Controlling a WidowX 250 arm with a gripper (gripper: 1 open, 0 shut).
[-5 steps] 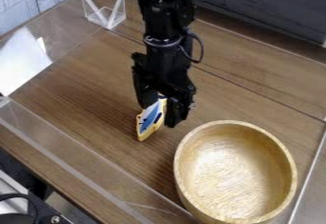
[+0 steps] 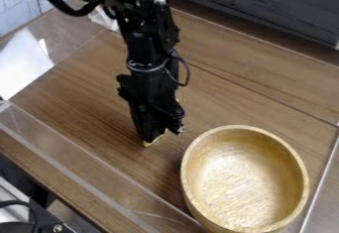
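My black gripper (image 2: 157,128) hangs low over the wooden table, left of a wooden bowl (image 2: 245,177). A small blue and yellow object (image 2: 151,141) shows just under its fingers, mostly hidden by the gripper. Whether the fingers are closed on it cannot be told from this view.
The wooden tabletop (image 2: 79,98) is clear to the left and behind. A white sheet (image 2: 20,58) lies at the far left. A dark wall runs along the back, and black cables are at the bottom left.
The gripper has moved down over the blue and yellow object, which was visible earlier and is now almost wholly hidden beneath it.
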